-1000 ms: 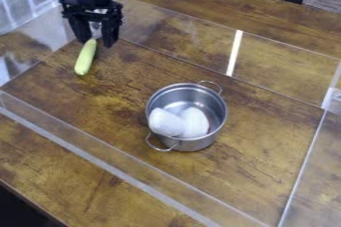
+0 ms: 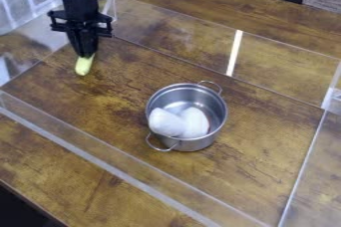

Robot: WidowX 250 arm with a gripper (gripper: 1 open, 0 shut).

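My black gripper is at the upper left, lowered over a pale yellow-green elongated object on the wooden table. Its fingers overlap the upper end of that object; whether they are closed on it I cannot tell. A steel pot with two loop handles stands right of centre, holding white rounded items.
Clear plastic barriers run along the left, front and right of the wooden table. A white tape strip lies at the upper right. The table between gripper and pot is clear.
The gripper has come down and slightly left onto the yellow-green object, now covering its upper part. The pot is unchanged.
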